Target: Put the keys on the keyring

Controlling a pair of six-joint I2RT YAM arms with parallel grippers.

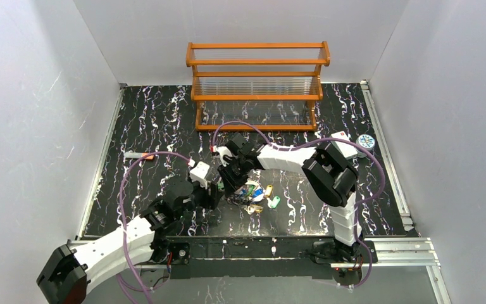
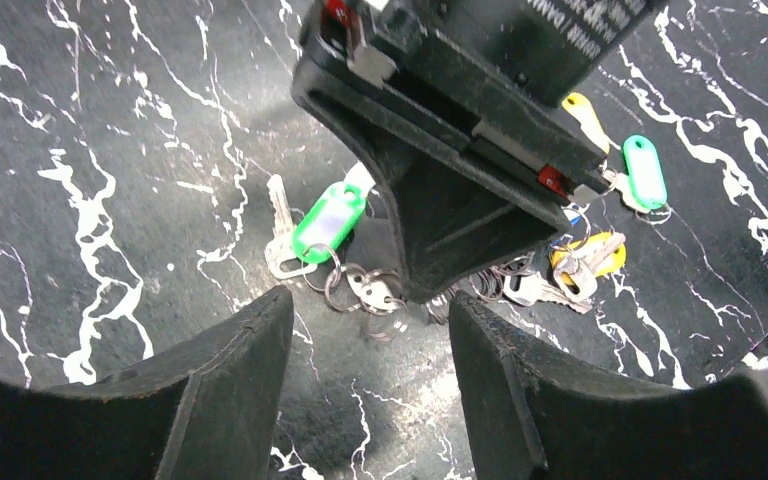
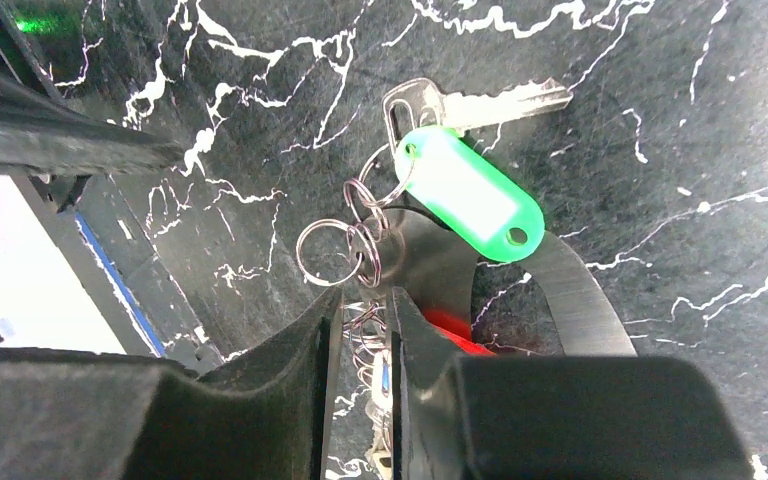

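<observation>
A green-tagged key set lies flat on the black marbled table. Its green tag (image 3: 475,195), silver key (image 3: 520,102) and linked rings (image 3: 332,250) show beside my right gripper. That gripper points down with its fingers close together and a narrow gap between them. More rings (image 3: 363,322) show in this gap; whether the fingers touch them I cannot tell. In the left wrist view, my left gripper is wide open, nothing held. Loose rings (image 2: 372,288) lie ahead of its fingertips, partly hidden by the right gripper.
Several more keys (image 2: 560,285), a yellow tag (image 2: 587,118) and another green tag (image 2: 645,172) lie beyond the right gripper. A wooden rack (image 1: 258,98) stands at the back. At the right are a white box (image 1: 343,145) and a round container (image 1: 366,142).
</observation>
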